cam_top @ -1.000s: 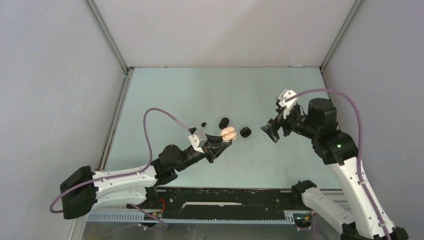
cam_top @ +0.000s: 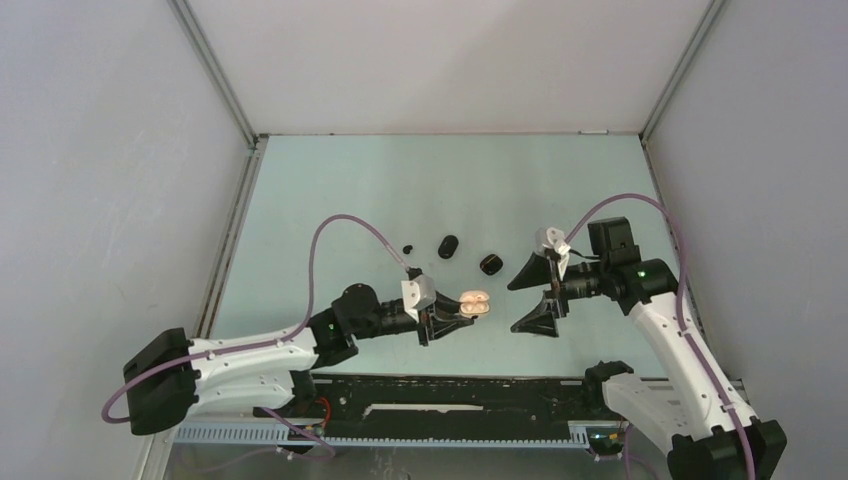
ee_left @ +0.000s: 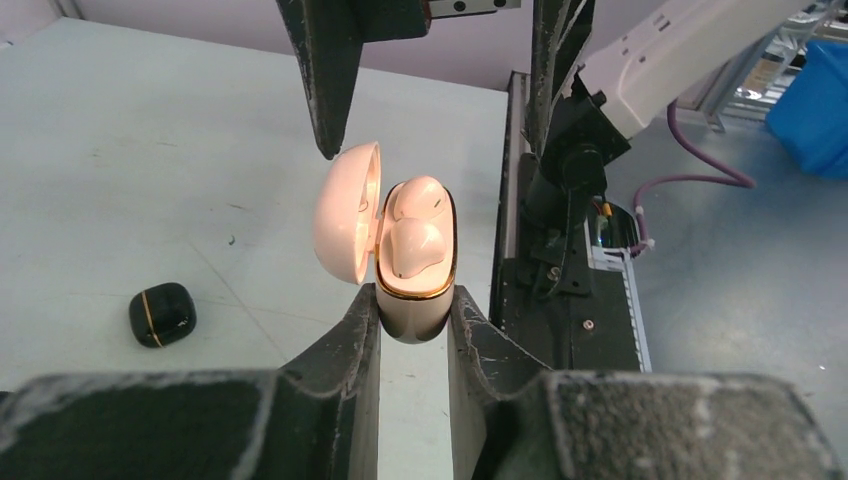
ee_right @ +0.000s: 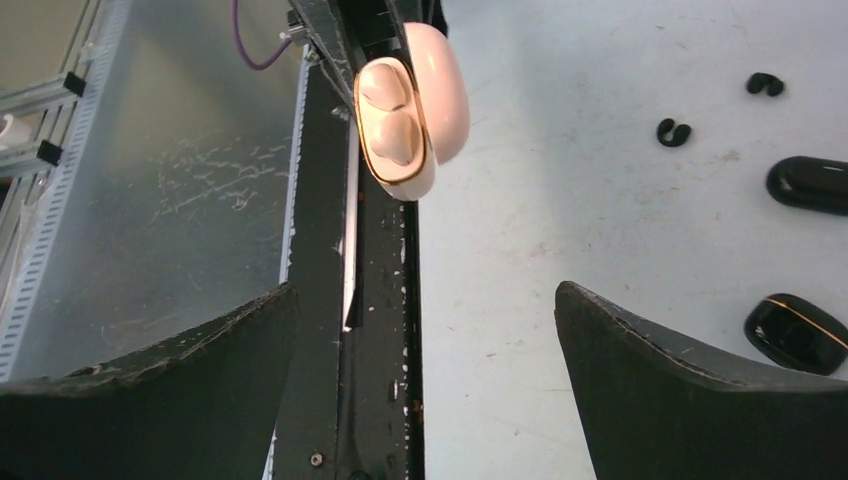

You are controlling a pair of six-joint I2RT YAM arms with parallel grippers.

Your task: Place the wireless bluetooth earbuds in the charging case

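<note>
A pale pink charging case with a gold rim is held up off the table, its lid standing open. Two pink earbuds, an upper one and a lower one, lie in the case's hollows. My left gripper is shut on the case's lower part, pinching it between the fingertips. To the right of it my right gripper stands wide open, facing the case, with nothing between its fingers. From the right wrist view, both earbuds also show inside the case.
On the table lie a black rounded case with a gold line, a longer black case and small black pieces. The back of the table is bare. A dark rail runs along the front edge.
My right gripper has come down and leftward towards the case, opening wider in the top view. The left gripper has carried the case slightly right and towards the front edge.
</note>
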